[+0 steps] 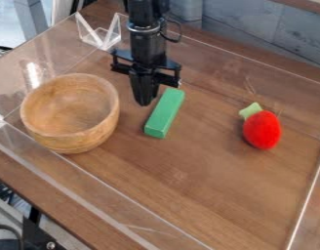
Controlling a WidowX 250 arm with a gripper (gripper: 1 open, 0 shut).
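Observation:
The black gripper (144, 96) hangs at the upper middle, shut, with nothing visible between its fingers. Just to its right and below lies a green rectangular block (164, 113) on the wooden table. A wooden bowl (69, 132) sits to the left of the gripper. On the right side lies a red, rounded object (261, 131) with a small pale green piece (249, 111) at its upper left.
The wooden table (189, 195) has free room in its front and back right. A clear plastic piece (98, 33) stands at the back left, and a grey wall (254, 34) runs along the back.

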